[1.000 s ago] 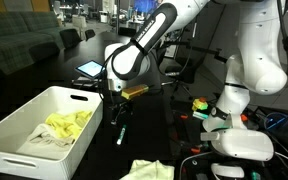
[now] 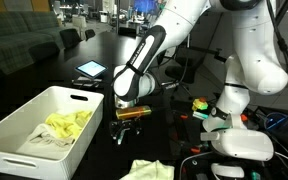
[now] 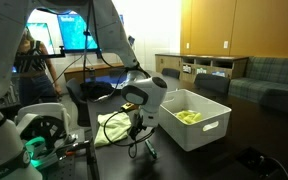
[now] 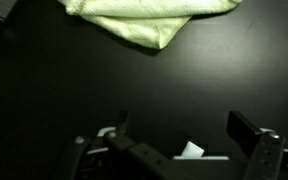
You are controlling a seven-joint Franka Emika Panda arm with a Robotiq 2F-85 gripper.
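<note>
My gripper (image 2: 127, 128) hangs low over the dark table, its fingers apart and nothing held between them. Just below it lies a small, pale, slim object (image 4: 191, 151), showing at the bottom of the wrist view between the two fingers; its far part is hidden by the gripper body. In exterior view 2 this small object (image 3: 151, 151) is beside the fingertips, and I cannot tell whether they touch. A pale yellow cloth (image 2: 150, 171) rests flat on the table near the front edge of exterior view 1, and at the top of the wrist view.
A white open box (image 2: 24, 164) stands left of the gripper in exterior view 1, with a yellow cloth (image 2: 74, 121) and a whitish cloth inside. A tablet-like object (image 2: 91, 69) lies farther back. Bare table separates the gripper from the front cloth.
The arm has come down and forward over the small object, now partly covering it in exterior view 1. The object, box and cloths show no clear movement.
</note>
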